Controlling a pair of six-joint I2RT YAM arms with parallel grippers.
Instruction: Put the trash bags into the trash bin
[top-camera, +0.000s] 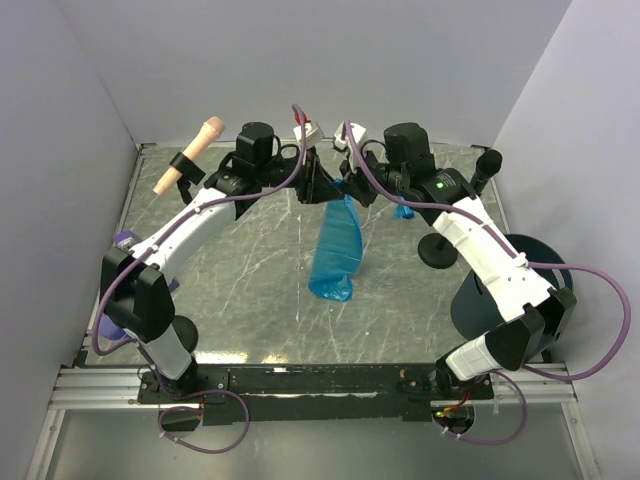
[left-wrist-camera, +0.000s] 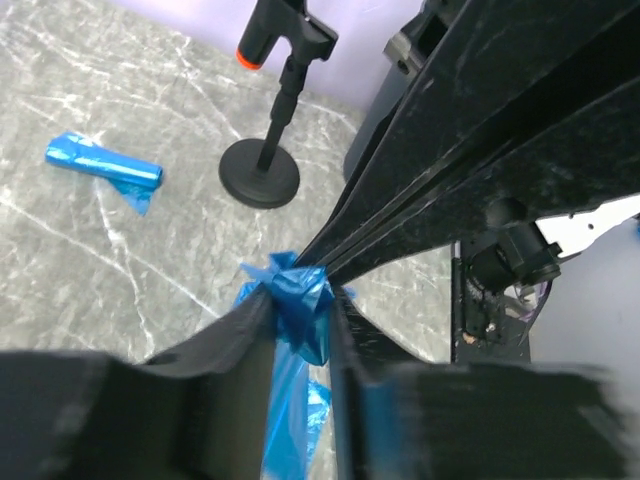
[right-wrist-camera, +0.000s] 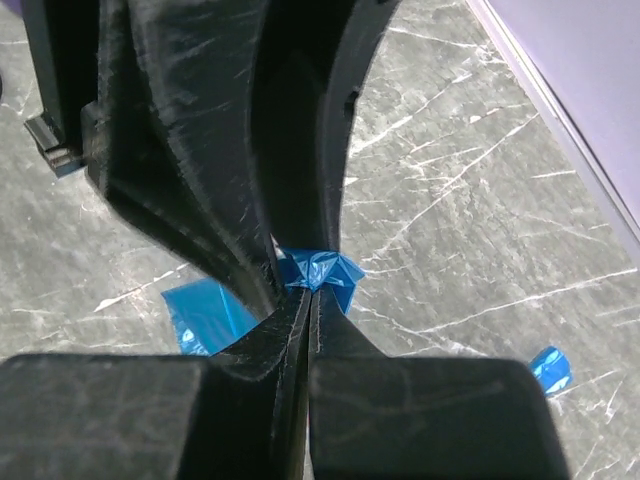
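A blue trash bag (top-camera: 338, 250) hangs between the arms over the table, its lower end crumpled. The right gripper is shut at the bag's crumpled top, which shows at its fingertips. From the other side, my left gripper stands part open around the same bunched plastic, with bag showing in its gap. Both grippers meet closely in the top view. Another blue bag (left-wrist-camera: 100, 162), rolled up, lies on the table and is partly hidden by the right arm from above. The dark trash bin (top-camera: 478, 312) is at the right.
A black microphone stand (top-camera: 437, 251) is partly hidden beneath the right arm. On the left are a wooden-handled object (top-camera: 190, 155) and purple items (top-camera: 112, 328). The table's middle is otherwise bare.
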